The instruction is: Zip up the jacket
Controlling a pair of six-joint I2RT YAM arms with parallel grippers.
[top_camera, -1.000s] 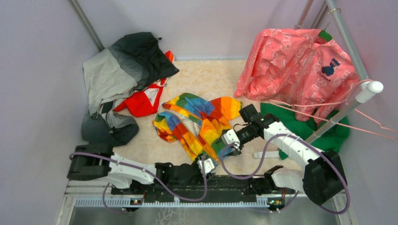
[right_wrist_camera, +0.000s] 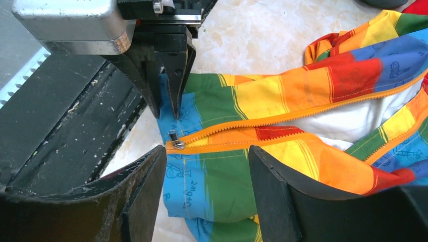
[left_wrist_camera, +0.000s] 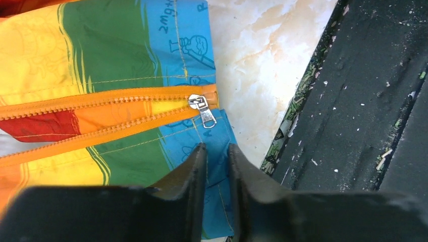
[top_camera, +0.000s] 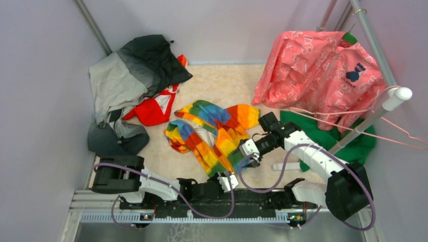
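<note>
The rainbow-striped jacket (top_camera: 222, 133) lies open on the table, orange zipper tracks (left_wrist_camera: 91, 104) running lengthwise. At their hem end the silver zipper slider (left_wrist_camera: 198, 102) joins the two sides, pull tab lying toward the left gripper. That gripper's fingers hang part open over the blue hem fabric just beside the zipper; whether they touch it I cannot tell. In the right wrist view they also show at the blue hem (right_wrist_camera: 175, 101). My right gripper stands open above the jacket, its fingers framing the hem and slider from a distance, nothing between them.
Grey and red garments (top_camera: 123, 73) lie piled at the back left. A pink jacket (top_camera: 318, 70) hangs on a rack at the right, over green cloth (top_camera: 363, 146). A dark strip (left_wrist_camera: 348, 126) borders the table's front edge. Bare table shows at the back middle.
My left arm has moved to the right along the front edge, its gripper now closer to the right gripper at the jacket's hem. The right arm and jacket look nearly unchanged.
</note>
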